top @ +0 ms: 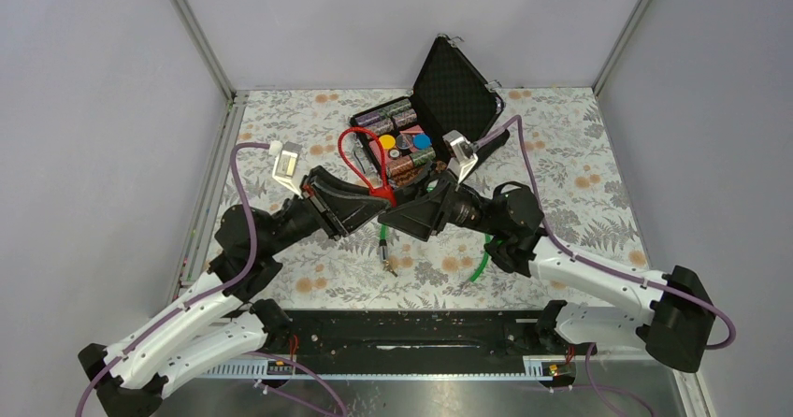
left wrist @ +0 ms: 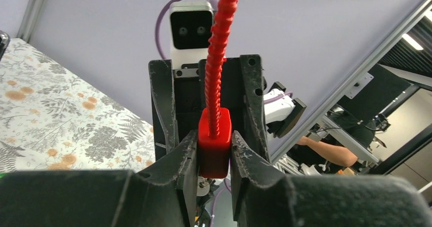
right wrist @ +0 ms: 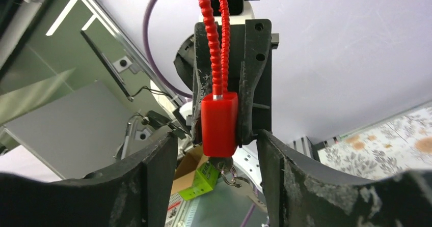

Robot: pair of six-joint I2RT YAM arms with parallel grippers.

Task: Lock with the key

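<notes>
My left gripper is shut on the red body of a cable lock (top: pixel 382 192), holding it above the table. Its red cable (left wrist: pixel 220 44) loops upward from the body. From the other side my right gripper faces the lock, its fingers part open. The right fingers (right wrist: pixel 162 173) stand apart on either side of the red body as seen in the right wrist view, and whether they touch it I cannot tell. Metal keys on a ring (right wrist: pixel 239 183) hang under the body. In the top view both grippers cover part of the lock's body.
An open black case (top: pixel 458 90) with rolls of poker chips and round discs sits at the table's back. A green cable lock (top: pixel 383 233) lies on the floral tabletop (top: pixel 589 193), partly under the arms. Free table shows at both sides.
</notes>
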